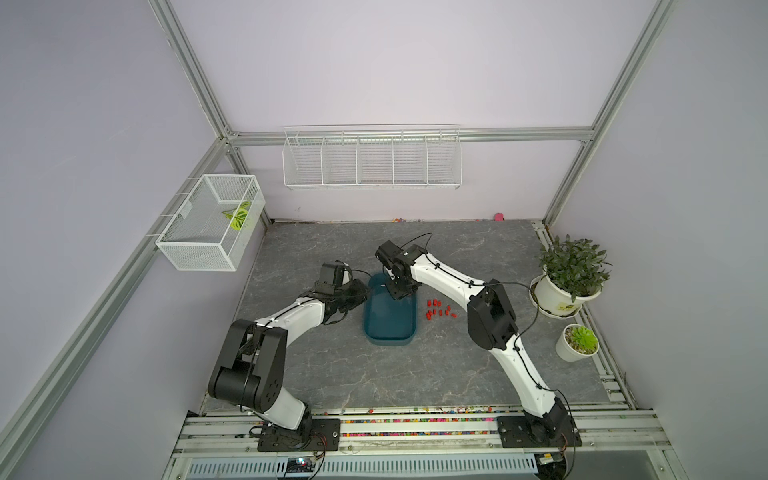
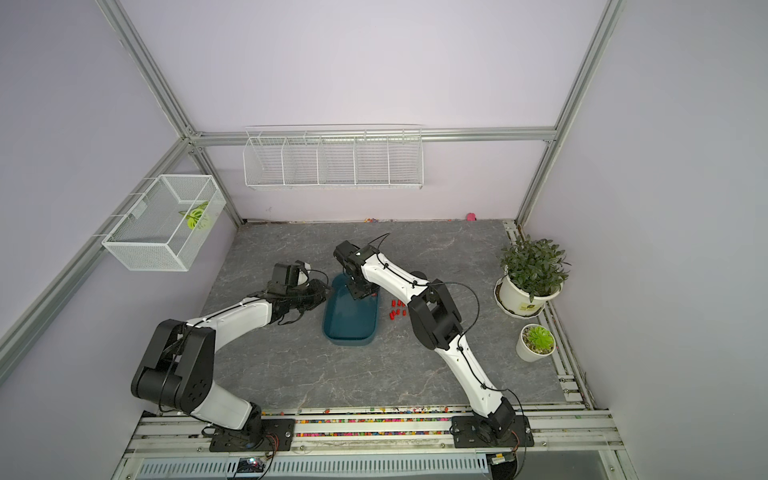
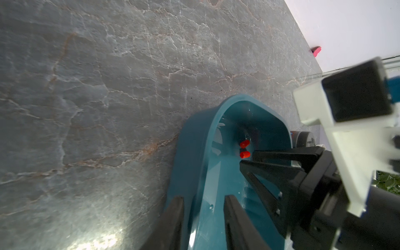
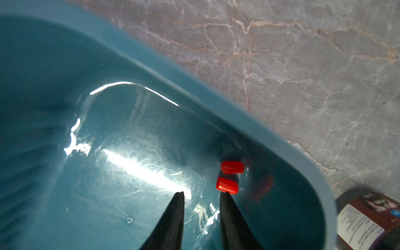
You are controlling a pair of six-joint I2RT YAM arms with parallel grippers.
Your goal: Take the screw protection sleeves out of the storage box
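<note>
A dark teal storage box [image 1: 389, 324] stands mid-table. Inside it, two red sleeves [image 4: 231, 167] lie in a corner, seen in both wrist views. My right gripper is over the box, open, with nothing between its fingers; the sleeves sit just beyond its fingertips in the right wrist view. My left gripper hangs at the box's left rim, open and empty. Several red sleeves [image 1: 434, 312] lie on the table to the box's right.
Two potted plants [image 1: 572, 280] stand at the right edge. A dark round container [image 4: 364, 216] sits beside the box. Wire baskets [image 1: 372, 160] hang on the walls. The front and back of the table are largely clear.
</note>
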